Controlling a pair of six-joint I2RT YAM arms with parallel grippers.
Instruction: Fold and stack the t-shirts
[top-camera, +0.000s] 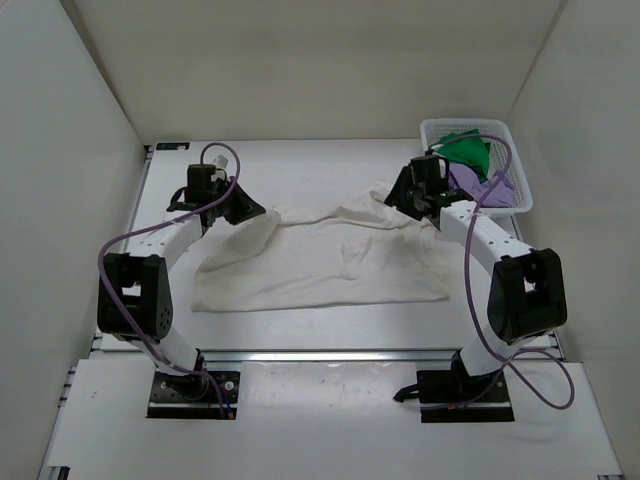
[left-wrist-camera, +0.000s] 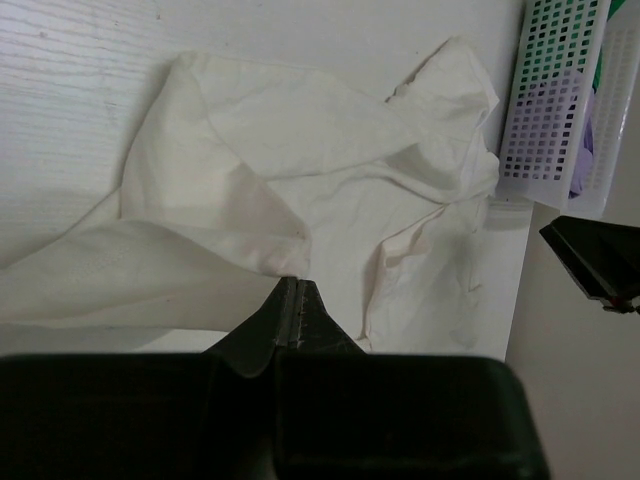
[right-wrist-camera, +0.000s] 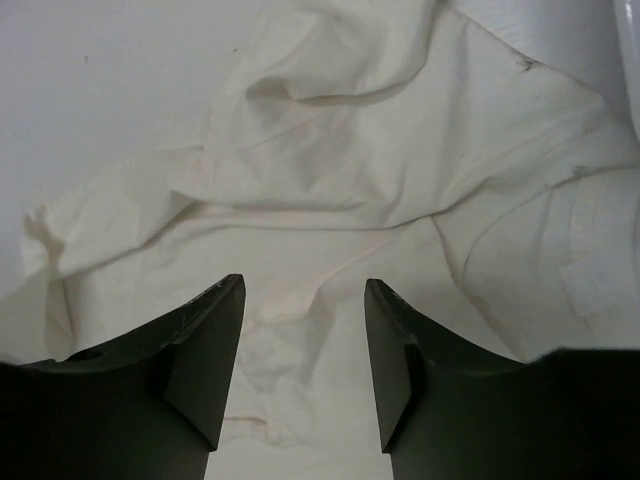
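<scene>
A cream t-shirt (top-camera: 320, 268) lies spread on the white table, its far edge partly folded over and wrinkled. My left gripper is shut on the shirt's edge at the far left, and that part of the cloth is lifted into a fold (left-wrist-camera: 215, 180). Over the shirt's far right side hangs my right gripper. Its fingers (right-wrist-camera: 215, 330) stand wide apart, with no cloth between the tips and the wrinkled shirt showing below. In the top view the right gripper hides part of the shirt's far right corner.
At the back right stands a white basket (top-camera: 432, 131) holding a green cloth (top-camera: 465, 150) and a purple cloth (top-camera: 487, 188). The right forearm passes close by its front. Bare table shows at the back middle and along the front.
</scene>
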